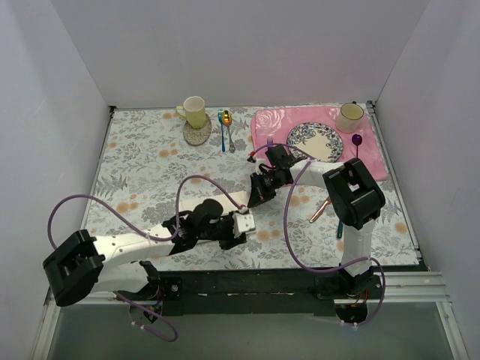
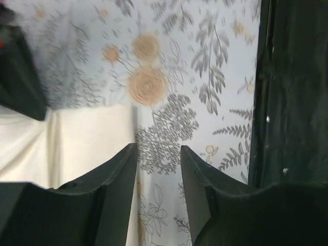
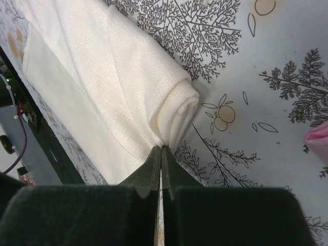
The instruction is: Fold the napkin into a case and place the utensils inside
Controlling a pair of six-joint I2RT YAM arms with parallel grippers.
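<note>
The cream napkin lies folded on the floral cloth, its back part doubled over and the left arm covering much of it. At its right edge, my right gripper is shut with creases of the napkin gathered at its fingertips. My left gripper is open above the napkin's front right corner; that corner of the napkin shows beside and beneath one finger, with bare tablecloth under the other. Toward the back lie a blue-handled utensil and a gold-and-silver spoon, side by side.
A green mug and round coaster stand at the back left. A pink mat at the back right bears a patterned plate, a cream mug and a purple spoon. A copper-handled utensil lies right of centre.
</note>
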